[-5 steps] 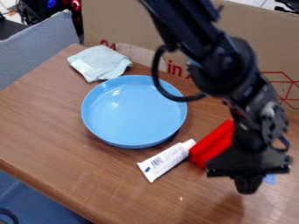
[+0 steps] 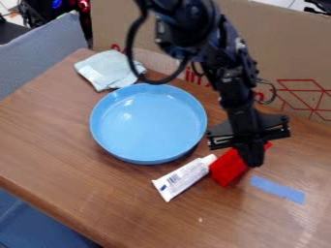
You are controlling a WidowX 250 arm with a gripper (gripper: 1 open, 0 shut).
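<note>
My gripper reaches down at the right over a red object, its fingertips at that object's upper end and partly hiding it. The fingers look close together; whether anything is between them is unclear. A white tube lies just left of the red object, angled toward a blue plate at the middle left. A strip of blue tape is on the wooden table to the right of the red object.
A folded pale cloth lies behind the plate. A cardboard sheet stands along the back. The table's left edge borders a grey and blue area. Bare wood shows at left and front.
My gripper has moved back and up in the view from nearer the front right, covering more of the red object and uncovering more of the tape. The tube and plate look unmoved.
</note>
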